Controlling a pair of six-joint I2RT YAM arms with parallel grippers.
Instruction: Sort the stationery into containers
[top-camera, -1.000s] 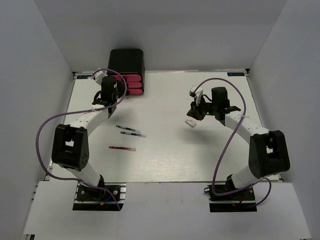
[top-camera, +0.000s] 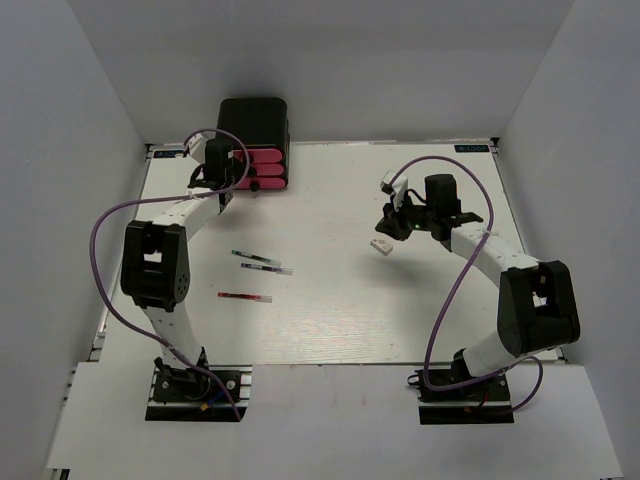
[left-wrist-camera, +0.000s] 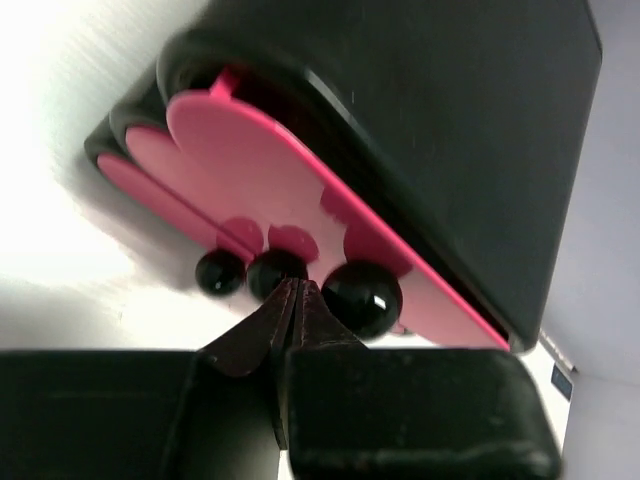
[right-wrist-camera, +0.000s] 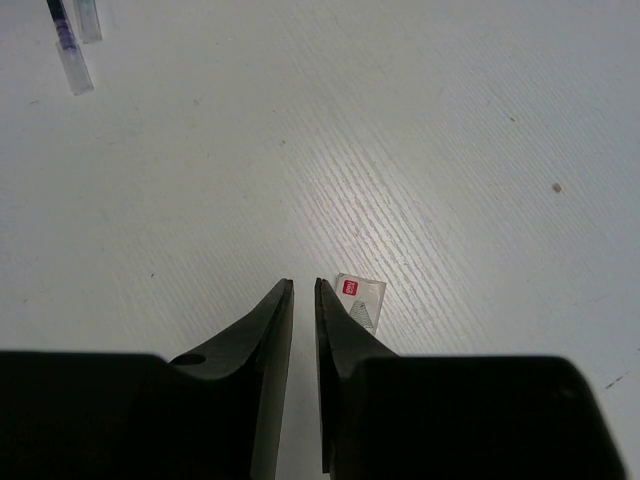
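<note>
A black cabinet (top-camera: 253, 122) with pink drawers (top-camera: 268, 156) stands at the back left. In the left wrist view, its round black knobs (left-wrist-camera: 365, 298) are close up, and the top drawer is slightly open. My left gripper is shut right by the knobs, its tips between the top and middle ones; nothing clearly shows between its fingers. A small white eraser (top-camera: 381, 246) lies right of centre. Slightly open, my right gripper hangs over it, with the eraser (right-wrist-camera: 361, 298) partly behind one finger. Three pens or markers lie at left: a teal one (top-camera: 256, 257), a blue-purple one (top-camera: 266, 268) and a red one (top-camera: 245, 297).
The white table (top-camera: 320, 310) is clear through the middle and the front. Grey walls (top-camera: 340, 70) enclose its back and sides. The left arm (top-camera: 155, 265) stands to the left of the pens.
The left arm has shifted at the elbow and its gripper has turned and edged toward the drawer knobs at the cabinet's front left. The right arm, pens and eraser look unmoved.
</note>
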